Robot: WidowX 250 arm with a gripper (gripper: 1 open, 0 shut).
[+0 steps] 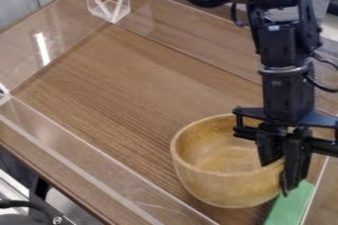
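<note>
A wide tan bowl (211, 170) is at the bottom right of the wooden table, slightly tilted. My black gripper (283, 158) comes down from above and is shut on the bowl's right rim. Part of that rim is hidden behind the fingers. A green board (291, 208) shows below and to the right of the bowl.
The wooden table (113, 91) is clear across its middle and left. Clear plastic panels run along the left and front edges, with a clear bracket (109, 4) at the back left. Cables hang at the bottom left corner.
</note>
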